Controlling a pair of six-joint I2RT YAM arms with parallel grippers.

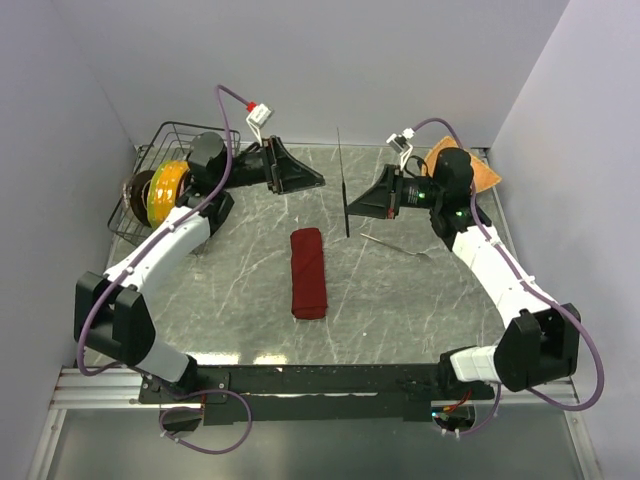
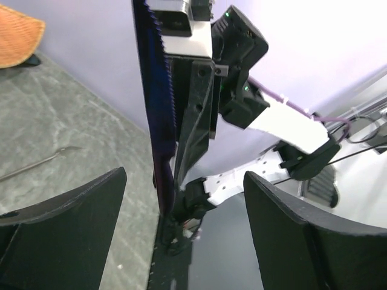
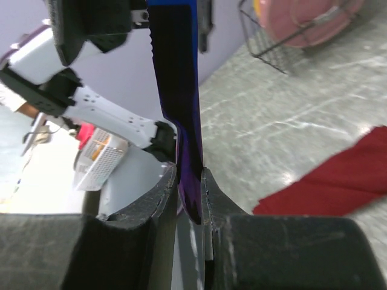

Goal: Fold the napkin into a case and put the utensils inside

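A dark blue knife (image 1: 345, 205) with a serrated edge stands nearly upright in the top view, held by my right gripper (image 1: 354, 208). In the right wrist view the fingers close around the lower part of the knife (image 3: 190, 181). My left gripper (image 1: 318, 181) is open and faces the knife across a small gap; the knife (image 2: 160, 139) shows beyond its spread fingers in the left wrist view. A dark red folded napkin (image 1: 308, 270) lies flat as a narrow strip at table centre. On the table to its right rests a thin metal fork (image 1: 392, 245).
A wire dish rack (image 1: 180, 130) with a yellow dish (image 1: 163, 195) stands at the back left. An orange item (image 1: 480, 175) sits at the back right, partly behind the right arm. The front of the grey table (image 1: 420, 320) is clear.
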